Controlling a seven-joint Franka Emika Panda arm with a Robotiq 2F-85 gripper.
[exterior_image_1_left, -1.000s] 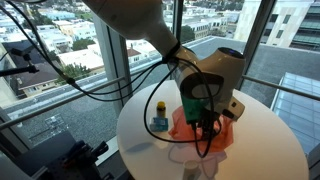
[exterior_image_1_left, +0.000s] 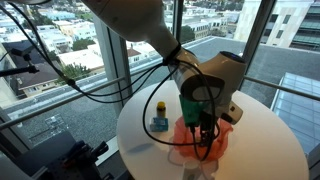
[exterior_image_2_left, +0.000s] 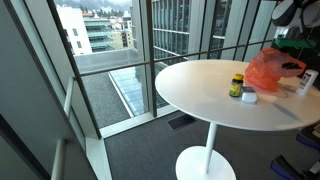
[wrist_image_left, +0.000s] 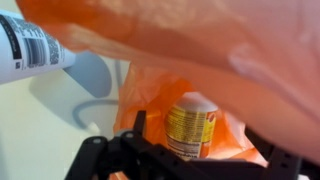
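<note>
A translucent orange-red plastic bag (exterior_image_1_left: 218, 142) stands open on the round white table, also visible as the crumpled bag (exterior_image_2_left: 266, 72) at the table's far right. Inside it, in the wrist view, is a small container (wrist_image_left: 188, 127) with a pale lid and a yellow-orange label. My gripper is open at the lower edge of that view, its fingers spread to either side of the container. Whether they touch it cannot be told. Bag film hangs across the top and right of the wrist view, hiding part of the scene.
A white bottle with a barcode (wrist_image_left: 32, 48) lies outside the bag. A yellow-capped dark jar (exterior_image_2_left: 237, 85) and a small pale blue-white block (exterior_image_2_left: 249, 97) stand close together on the table (exterior_image_2_left: 195, 88). The table's left half is clear.
The gripper has sunk slightly toward the bag, and the bag's film has shifted a little. The jar and the block have stayed put.
</note>
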